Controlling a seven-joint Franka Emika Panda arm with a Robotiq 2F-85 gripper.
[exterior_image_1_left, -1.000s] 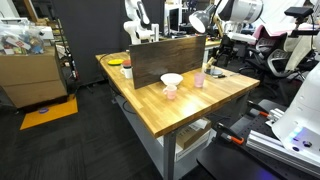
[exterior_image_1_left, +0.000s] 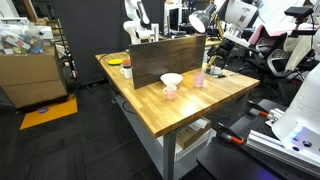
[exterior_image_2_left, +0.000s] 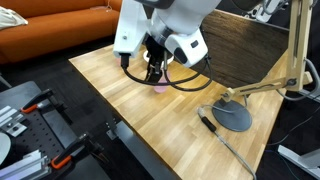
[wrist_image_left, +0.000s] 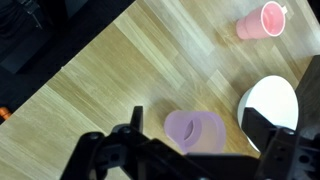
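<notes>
A purple-pink cup (wrist_image_left: 181, 127) stands near the lower middle of the wrist view, with its mouth facing the camera. My gripper is open above the table, one finger on each side of the cup in that view; nothing is held. In exterior view 2 the cup (exterior_image_2_left: 161, 87) shows just below the gripper. A pink mug (wrist_image_left: 260, 22) is at the upper right of the wrist view, and a white bowl (wrist_image_left: 271, 99) lies partly behind the right finger. Exterior view 1 has the mug (exterior_image_1_left: 170, 92), bowl (exterior_image_1_left: 172, 79) and cup (exterior_image_1_left: 199, 80) on the table.
An upright brown board (exterior_image_1_left: 165, 60) stands behind the bowl. A lamp with a round grey base (exterior_image_2_left: 232, 116) and a cable occupy the table's other end. Bare wood (exterior_image_2_left: 165, 130) lies between them and the table edge.
The arm has barely moved in exterior view 1, keeping the gripper over the table near the purple-pink cup. The cup, mug and bowl show no visible shift.
</notes>
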